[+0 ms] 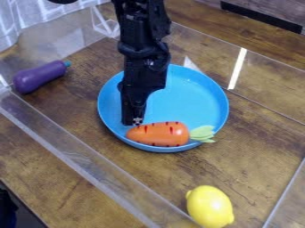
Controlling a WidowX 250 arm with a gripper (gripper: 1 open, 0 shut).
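Observation:
A toy carrot [160, 134] with green leaves lies in the front part of a round blue plate [191, 98]. My black gripper [136, 118] reaches down over the plate's left side, its tips just above the carrot's left part. Whether the fingers are apart is hard to make out against the dark arm; the carrot rests on the plate.
A purple eggplant [43, 77] lies on the wooden table to the left of the plate. A yellow lemon [210, 207] sits at the front right. The table is bare to the right and front left. Clear panel edges cross the table.

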